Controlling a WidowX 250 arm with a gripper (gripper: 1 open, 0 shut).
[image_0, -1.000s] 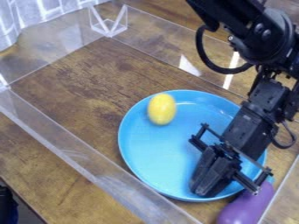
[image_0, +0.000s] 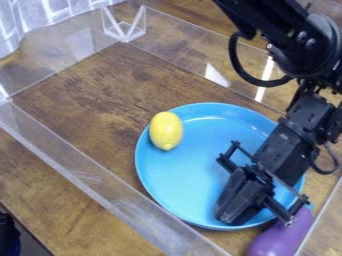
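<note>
A blue round tray or plate (image_0: 174, 172) lies on the wooden floor of the clear-walled bin, with a yellow egg-shaped object (image_0: 166, 130) on its upper left. The black gripper (image_0: 243, 200) is down on the right part of the blue tray, its fingers low near the tray's surface. Dark parts overlap there, so whether it is open or shut, or has anything between the fingers, is unclear. A purple eggplant-like object (image_0: 278, 236) lies at the lower right, beside the tray.
Clear plastic walls (image_0: 80, 160) run along the left and bottom. The wooden surface at the upper left is free. The arm and its cables fill the right side.
The yellow object has moved left on the tray, from near its upper middle toward the left rim. The gripper stays in about the same place.
</note>
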